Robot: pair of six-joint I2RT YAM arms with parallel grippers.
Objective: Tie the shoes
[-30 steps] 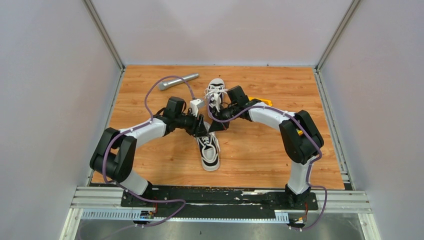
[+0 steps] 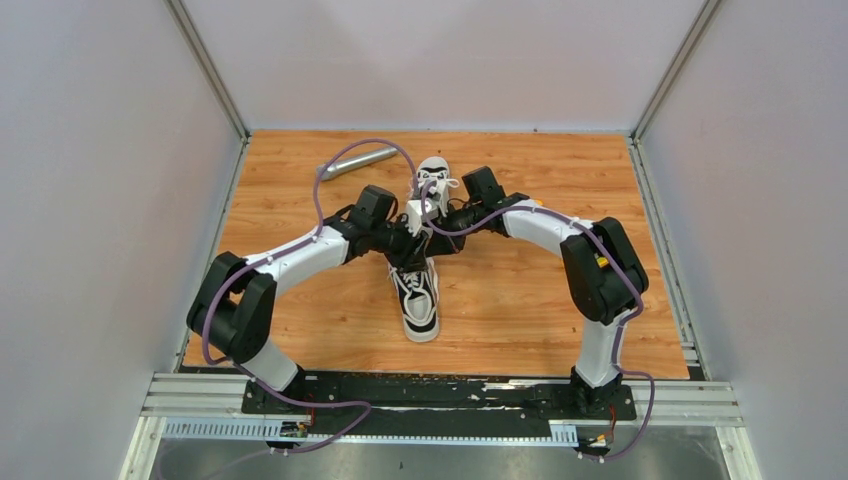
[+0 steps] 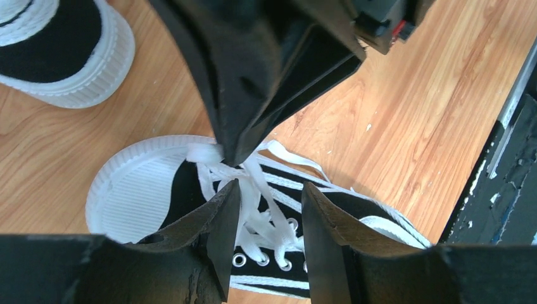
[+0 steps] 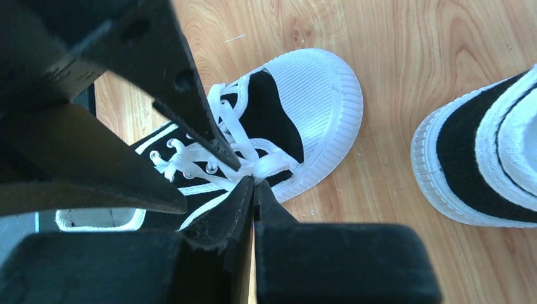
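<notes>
Two black-and-white sneakers lie toe to heel, the near one (image 2: pixel 420 315) below the grippers, the far one (image 2: pixel 433 170) behind. In both wrist views white laces (image 3: pixel 266 228) lie loosely crossed over one shoe. My left gripper stands open above these laces, the white strands between and beyond its fingers. My right gripper is shut at the laces, a white lace at its fingertips; whether it is pinched cannot be told for sure. The two grippers almost meet, hiding part of the laces in the top view.
A silver rod (image 2: pixel 358 162) lies at the back left. A yellow object (image 2: pixel 538 202) is partly hidden behind the right arm. The wooden board (image 2: pixel 500 320) is clear at both front sides.
My left arm has moved a little to the right, closer to the right gripper over the shoe. The right arm has shifted slightly right and up in the top view.
</notes>
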